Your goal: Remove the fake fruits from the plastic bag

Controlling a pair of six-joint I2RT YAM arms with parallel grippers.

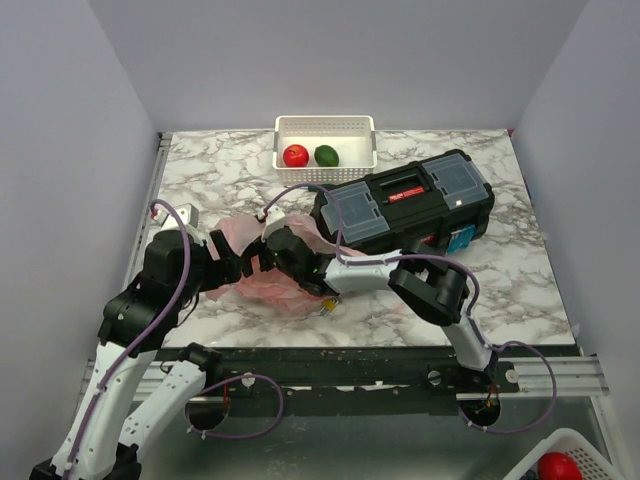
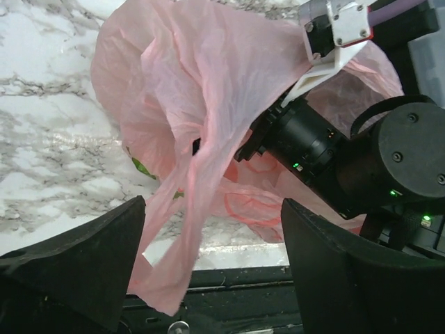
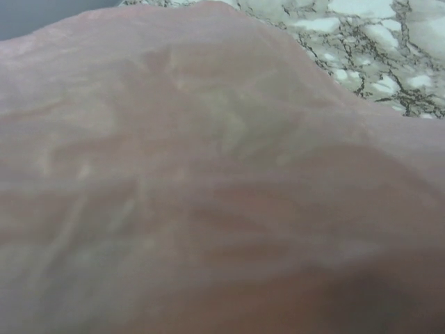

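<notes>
The crumpled pink plastic bag [image 1: 272,290] lies on the marble table. My left gripper stands open over its left side; a fold of the bag [image 2: 197,195] runs loosely between the spread fingers. From the right, my right gripper [image 1: 257,260] reaches in at the bag, its fingers apart, partly covered by plastic in the left wrist view. Pink film fills most of the right wrist view, hiding the fingers there. A small green patch [image 2: 141,167] shows at the bag's edge; what lies inside is hidden.
A white basket [image 1: 325,122] at the back holds a red fruit [image 1: 295,156] and a green fruit [image 1: 327,156]. The black toolbox [image 1: 405,200] stands close behind the right arm. Bare table [image 1: 195,170] lies at the back left.
</notes>
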